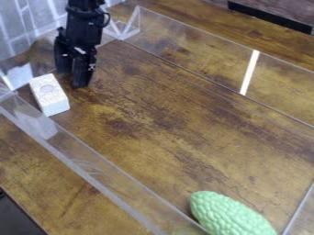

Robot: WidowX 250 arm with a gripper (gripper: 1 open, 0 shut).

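A black robot arm reaches down at the upper left, its gripper [73,72] low over the wooden floor of a clear-walled enclosure, just behind a white block [50,94]. The fingers are dark and small, and nothing shows held between them. The white block lies against the left clear wall. A green bumpy object [230,215] lies at the bottom right.
Clear plastic walls [110,173] bound the wooden surface [172,119] on several sides. The middle of the floor is bare. A white strip [249,72] stands out on the far right wall.
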